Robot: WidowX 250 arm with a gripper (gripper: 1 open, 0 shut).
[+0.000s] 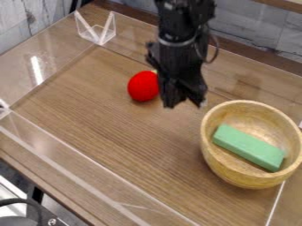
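Note:
The black arm comes down from the top centre, its gripper (178, 93) hanging above the wooden table (83, 132), just right of a red ball (144, 86). The gap between its fingers is hard to make out, so I cannot tell whether it is open or shut. A wooden bowl (218, 119) at the right holds a green block (248, 148).
A clear plastic piece (94, 29) is at the back left near the table's edge. The left and front of the table are bare. Black cables (24, 206) are at the lower left corner.

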